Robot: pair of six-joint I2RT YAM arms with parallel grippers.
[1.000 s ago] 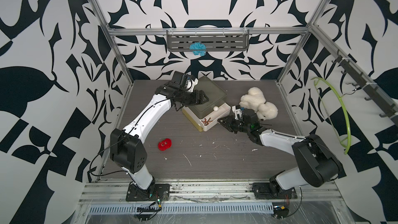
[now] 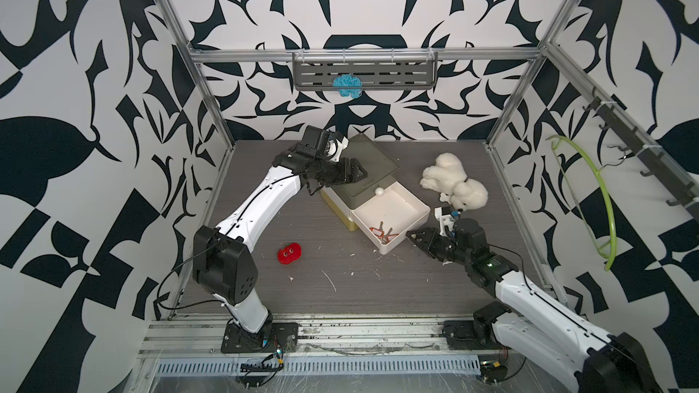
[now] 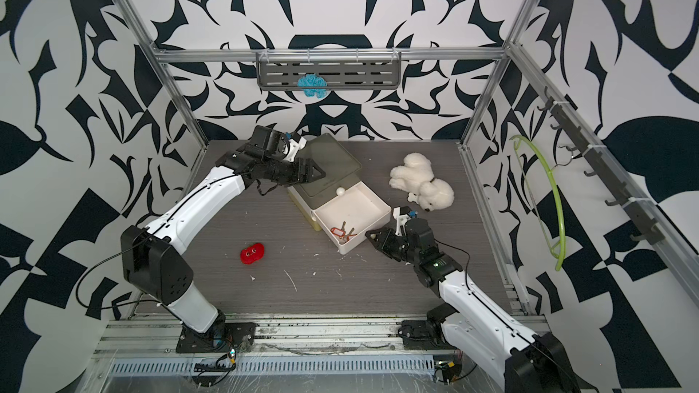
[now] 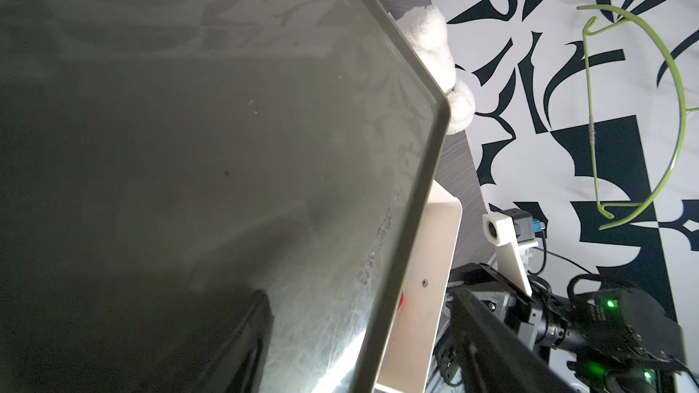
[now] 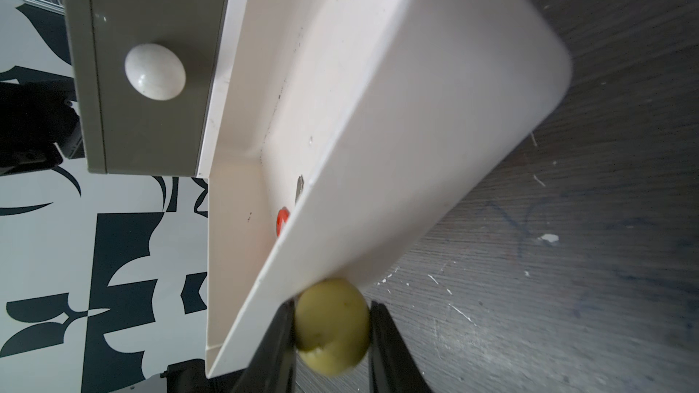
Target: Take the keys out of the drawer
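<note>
The keys (image 2: 382, 232) lie inside the white drawer (image 2: 397, 207), in its front left corner, with red and brown parts showing. In the right wrist view only a bit of red key (image 5: 282, 219) shows past the drawer's front wall. The drawer stands pulled well out of the grey-topped box (image 2: 364, 156). My right gripper is shut on the yellow drawer knob (image 5: 331, 313), a finger at each side. My left gripper (image 2: 358, 169) is over the box's grey top, its fingers (image 4: 255, 334) spread wide with nothing gripped; contact with the top is unclear.
A white knob (image 5: 155, 71) sits on the box's upper front. The white plush toy (image 2: 455, 182) lies to the right, behind the right arm. A red toy (image 2: 289, 253) rests at the left. The table in front of the drawer is free.
My right gripper has moved toward the front right, and the drawer has slid out with it, baring more of its inside. The keys moved along with the drawer. My left arm stayed still.
</note>
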